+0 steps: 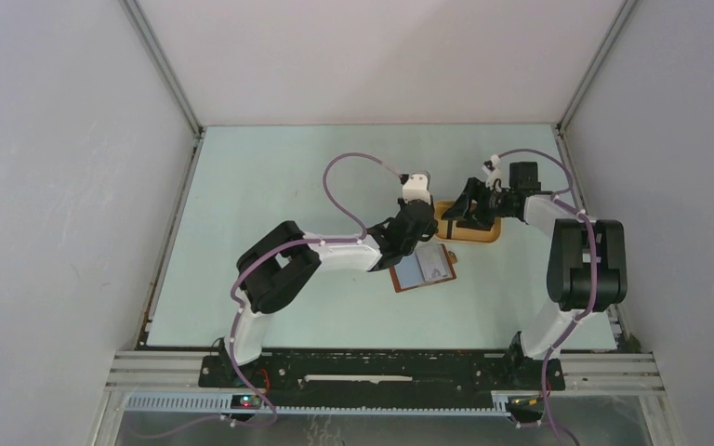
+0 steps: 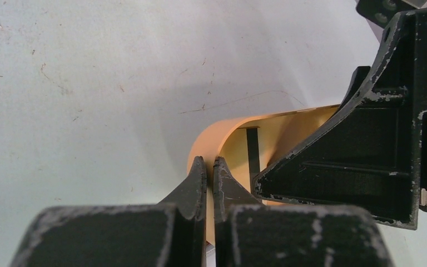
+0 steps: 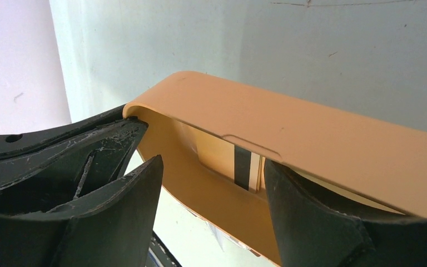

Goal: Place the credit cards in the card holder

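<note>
A tan tray (image 3: pixel 333 125) with rounded corners holds a beige card (image 3: pixel 216 151) bearing a black stripe, seen in the right wrist view. My left gripper is shut on the tray's thin end wall. Over the tray's interior my right gripper stands part open. Its right finger (image 3: pixel 300 194) overlaps the card's edge in that view, and nothing is clamped between the fingers. The card holder (image 1: pixel 423 268), brown-edged and opened out flat, lies on the table just in front of the tray.
Both arms meet closely over the tray; in the left wrist view the right gripper's black body hides much of its inside. The pale green table (image 1: pixel 242 177) is clear to the left and front right. A side wall (image 1: pixel 679 186) rises past the right arm.
</note>
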